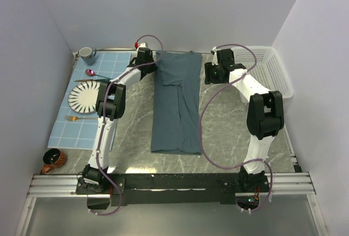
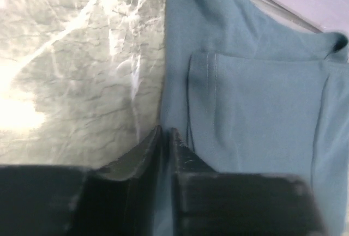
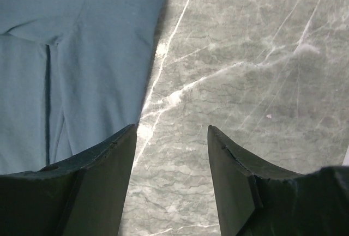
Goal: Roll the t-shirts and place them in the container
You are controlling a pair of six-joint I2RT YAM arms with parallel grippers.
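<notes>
A dark grey-blue T-shirt [image 1: 174,116] lies as a long strip, front to back, on the marble table, with a folded flap near its far end. My left gripper [image 1: 152,64] is at the shirt's upper left edge; in the left wrist view its fingertips [image 2: 143,159] sit close together on that edge, and whether cloth is between them is unclear. My right gripper [image 1: 209,72] hangs just right of the shirt's upper part; in the right wrist view its fingers [image 3: 109,176] stand apart, the cloth edge beside the left one and bare marble between them.
A blue tiled mat [image 1: 76,132] with plate, cutlery and grey mug [image 1: 87,56] is at left, an orange-black mug [image 1: 52,162] front left. A white basket [image 1: 275,70] stands back right behind my right arm. Bare marble flanks the shirt.
</notes>
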